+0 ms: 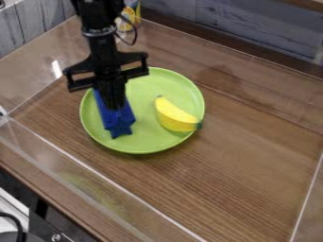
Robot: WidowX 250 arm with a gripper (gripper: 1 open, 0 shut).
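Note:
A green plate (147, 144) lies on the wooden table, holding a blue object (116, 121) on its left side and a yellow banana (179, 116) on its right. My black gripper (111, 87) is over the plate's upper left, just above the blue object's upper end and partly hiding it. Whether its fingers touch the blue object, and how far apart they stand, is hard to make out.
The table is clear to the right and in front of the plate. A pale edge runs along the left, with a dark cable at the lower left. A small yellow item (131, 17) sits at the back behind the arm.

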